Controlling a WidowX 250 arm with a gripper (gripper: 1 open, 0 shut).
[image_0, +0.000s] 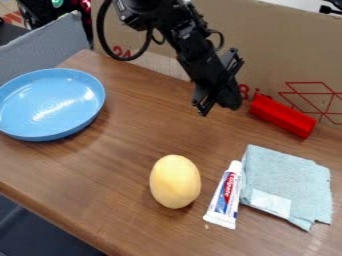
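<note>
My black gripper (214, 100) hangs over the back of the wooden table, left of a red block, apparently shut with nothing visible between its fingers. A blue plate (51, 103) lies at the left. In front are a yellow egg-shaped object (175, 181), a white toothpaste tube (225, 195) and a folded light blue cloth (285, 185) at the right.
A cardboard box wall (287, 50) runs along the back. A grey padded edge (40, 50) borders the far left. The middle of the table (134, 140) is bare.
</note>
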